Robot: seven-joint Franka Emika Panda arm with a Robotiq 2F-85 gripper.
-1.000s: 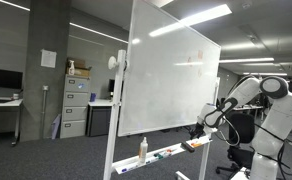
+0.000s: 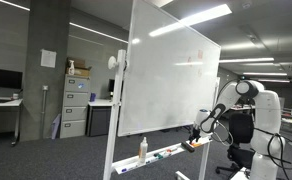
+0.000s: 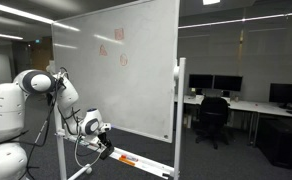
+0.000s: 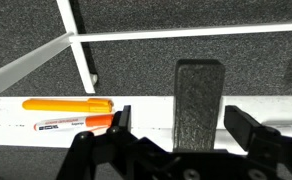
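In the wrist view my gripper is open, its two dark fingers spread on either side of a black eraser (image 4: 198, 105). The eraser lies across the white tray (image 4: 151, 108) of the whiteboard and sticks out past its edge; its lower end is hidden by the gripper. I cannot tell whether the fingers touch it. An orange marker (image 4: 66, 104) and a white marker with an orange cap (image 4: 74, 123) lie on the tray left of the fingers. The whiteboard (image 3: 116, 70) bears a few faint red marks.
A spray bottle (image 2: 143, 150) and several small items stand along the tray in exterior view 1. The board's frame post (image 2: 116, 110) rises at its side. Grey carpet (image 4: 246, 70) is bare beyond the tray; desks with monitors (image 3: 214, 84) are farther off.
The arm has shifted slightly at the right end of the tray, its gripper a little lower now. The tray items and board look unmoved.
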